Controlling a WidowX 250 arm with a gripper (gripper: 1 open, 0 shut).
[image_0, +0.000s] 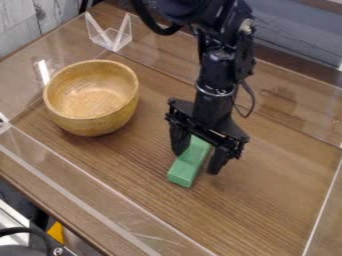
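The black robot gripper (205, 140) is low over the middle of the wooden table, open, its fingers around the upper part of a green block (185, 172). The block lies at a slant, its lower end toward the front. Whether the fingers touch it cannot be told.
A large tan bowl (91, 112) sits at the left. A clear wire-like holder (110, 32) stands at the back left. The right side and front of the table (267, 210) are bare.
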